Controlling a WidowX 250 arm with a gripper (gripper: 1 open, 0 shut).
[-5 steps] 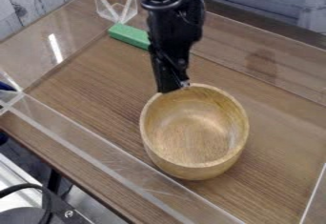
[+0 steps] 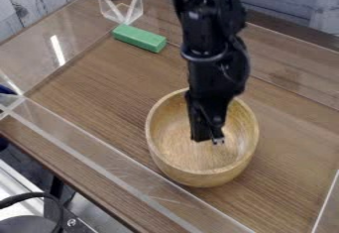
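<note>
My black gripper [image 2: 207, 136] hangs down over a round wooden bowl [image 2: 176, 155], its tip inside the bowl's outline near the middle. The gripper looks shut, with nothing visible between its fingers. The bowl shows no contents apart from where the arm covers it.
A green block [image 2: 139, 38] lies at the back left near a clear plastic object [image 2: 121, 7]. The wooden table [image 2: 93, 88] is open left and right of the bowl. Clear strips run along the front-left edge, with black cables beyond.
The arm has moved down and toward the front, from behind the bowl to over its interior. The bowl and green block look unmoved.
</note>
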